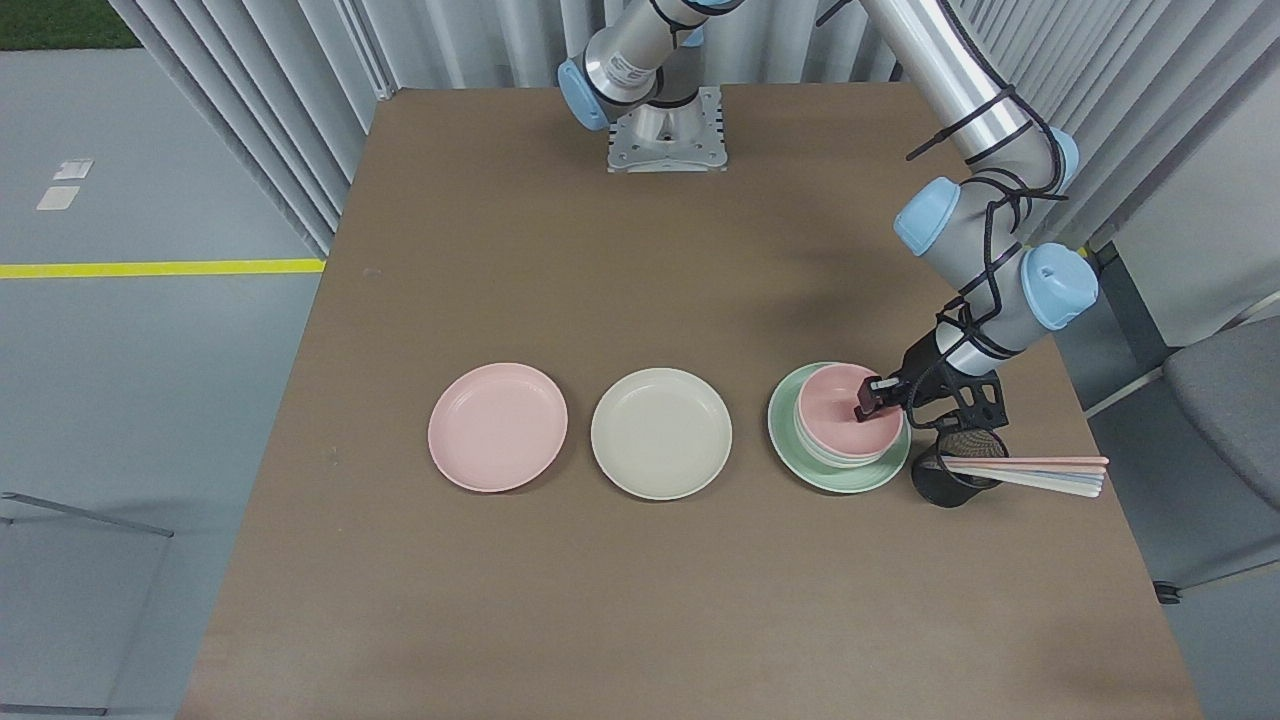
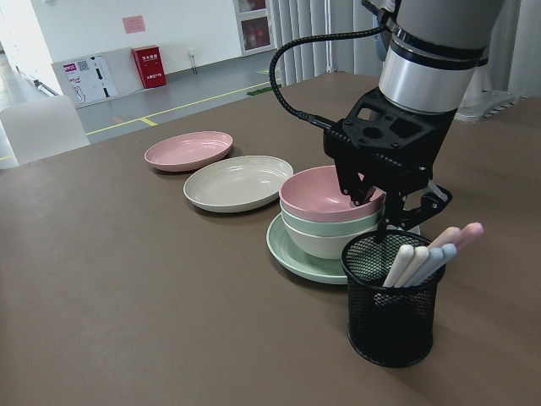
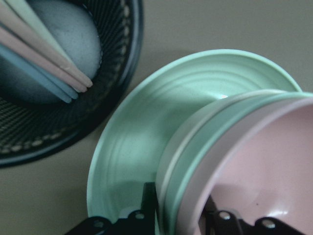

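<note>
A stack of pink, mint and cream bowls sits on a green plate. My gripper is down at the stack's edge in the wrist view, one finger outside the bowls and the other inside the pink bowl, the stacked rims lying between them. Whether the fingers press on the rims is not clear. To the left lie a pink plate and a cream plate.
A black mesh cup holding several chopsticks stands close beside the stack, near the table's right edge. The back and front of the table are clear.
</note>
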